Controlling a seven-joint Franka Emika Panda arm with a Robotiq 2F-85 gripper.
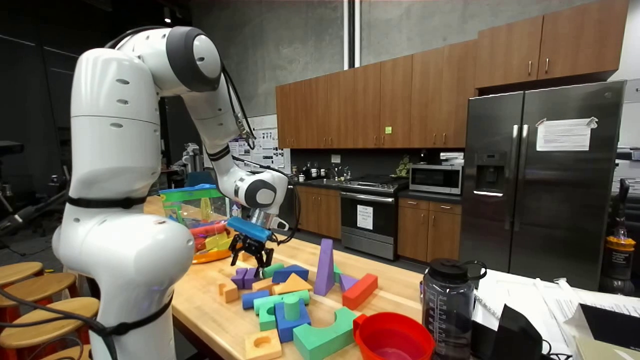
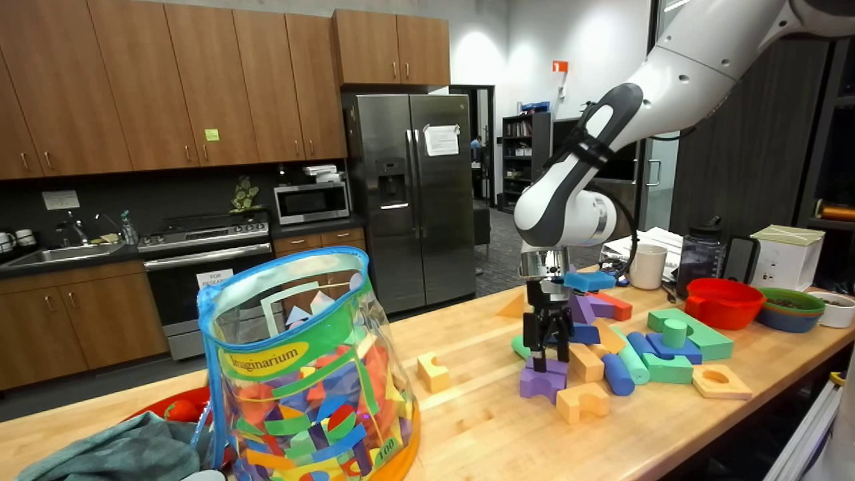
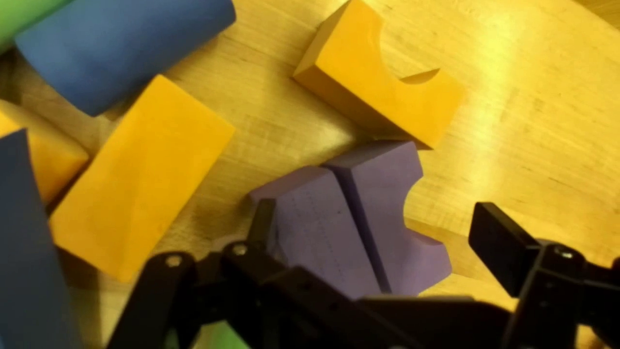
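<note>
Two purple blocks (image 3: 328, 230) lie side by side on the wooden table, a narrow gap between them; one has a curved notch. In the wrist view the open gripper has one finger at the left side of the purple pair and the other finger (image 3: 503, 244) out to the right, apart from them. Exterior view 2 puts the gripper (image 2: 547, 353) low over the purple blocks (image 2: 543, 378). The gripper (image 1: 252, 255) also appears in exterior view 1, above and partly in front of the purple pair (image 1: 244, 278). Nothing is visibly gripped.
A notched orange block (image 3: 383, 81) touches or nearly touches the purple pair. A plain orange block (image 3: 142, 180) and blue cylinder (image 3: 128, 46) lie to the left. The clear block bag (image 2: 308, 385) stands across the table, with a small orange block on the wood between. A red bowl (image 1: 393, 339) sits near the bottle (image 1: 447, 306).
</note>
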